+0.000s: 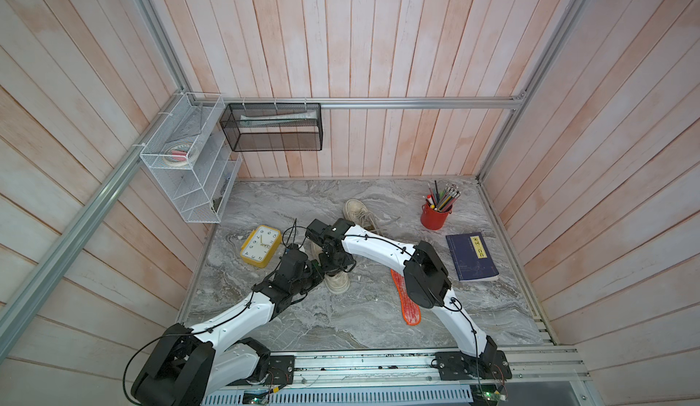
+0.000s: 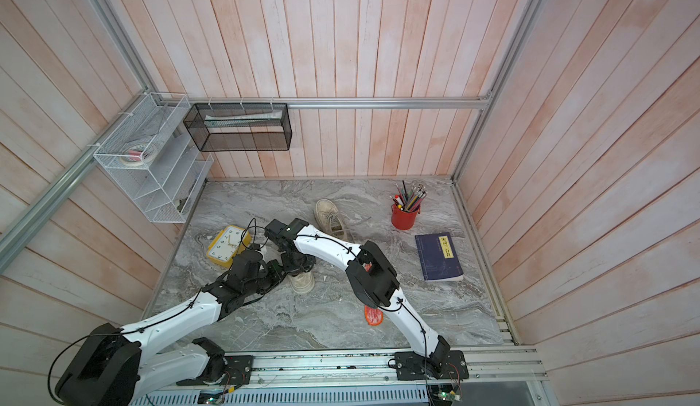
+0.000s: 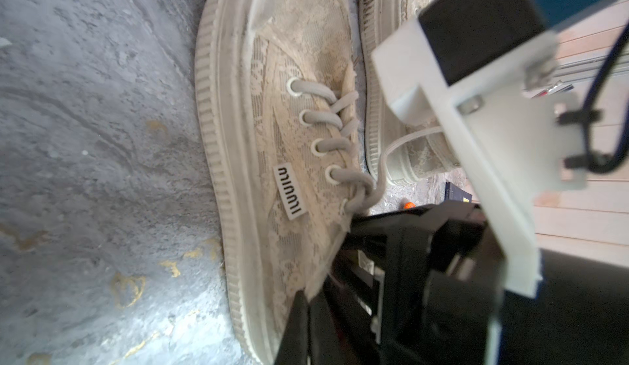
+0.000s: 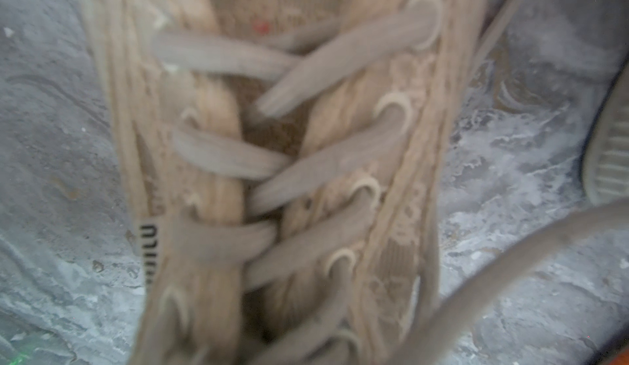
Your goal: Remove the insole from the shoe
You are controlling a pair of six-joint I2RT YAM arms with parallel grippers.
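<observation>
A cream lace-up shoe point(image 3: 275, 122) lies under both grippers. My left gripper point(image 1: 316, 273) is low beside it, its dark fingers at the shoe's opening in the left wrist view; it is shut. My right gripper point(image 1: 335, 264) is over the same shoe; its wrist view shows blurred laces point(image 4: 327, 155) close up, and its fingertips are hidden. A red-orange insole point(image 1: 406, 304) lies on the table to the right, partly under the right arm. The inside of the shoe is hidden.
A second shoe point(image 1: 357, 210) lies behind. A yellow clock point(image 1: 259, 245) sits left, a red pen pot point(image 1: 434, 217) back right, and a notebook point(image 1: 470, 256) at the right. Wire baskets point(image 1: 182, 180) hang on the left. The front of the table is mostly clear.
</observation>
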